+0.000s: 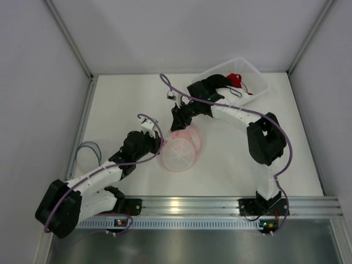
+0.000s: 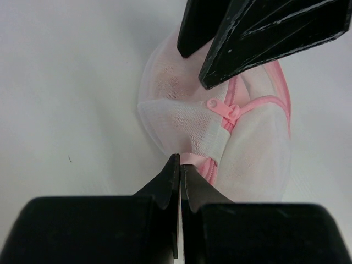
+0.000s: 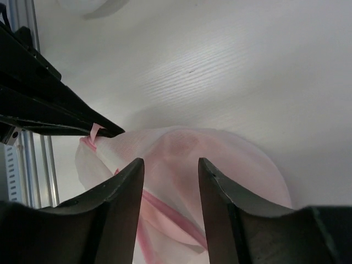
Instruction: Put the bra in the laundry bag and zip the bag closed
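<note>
The laundry bag (image 1: pixel 179 155) is white mesh with pink trim and lies on the table between my arms. My left gripper is shut on its pink edge, and a small pink tab shows at the fingers (image 3: pixel 107 127) in the right wrist view. Just beyond those tips, the pink zipper pull (image 2: pixel 223 109) sits on the zipper line. My right gripper hovers over the bag, its fingers apart and empty, close to the zipper pull. No bra can be made out through the mesh.
At the back right a white basket (image 1: pixel 256 82) holds black, white and red garments. A round, clear-looking object with a dark rim (image 1: pixel 88 158) lies at the left edge. Free table shows at the back left and front right.
</note>
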